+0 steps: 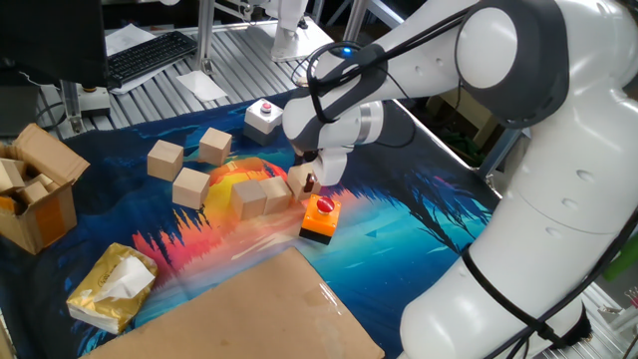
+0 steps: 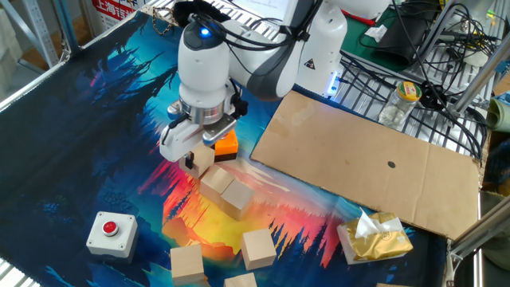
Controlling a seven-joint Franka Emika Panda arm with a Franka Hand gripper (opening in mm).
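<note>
My gripper (image 1: 308, 179) is low over the mat, shut on a wooden block (image 1: 298, 183). In the second exterior view the held block (image 2: 202, 157) sits in line with two other wooden blocks. The nearer of these (image 2: 215, 182) appears to touch it or nearly so, and the farther one (image 2: 237, 199) stands against its neighbour. One dark fingertip shows on the held block's side; the other finger is hidden. Whether the block rests on the mat is hard to tell.
An orange box with a red button (image 1: 320, 216) stands right beside the held block. Three loose blocks (image 1: 190, 187), lie to the left, with a white button box (image 1: 264, 118) behind. A tissue pack (image 1: 114, 288), cardboard sheet (image 1: 249, 314) and open carton (image 1: 50, 214) lie farther off.
</note>
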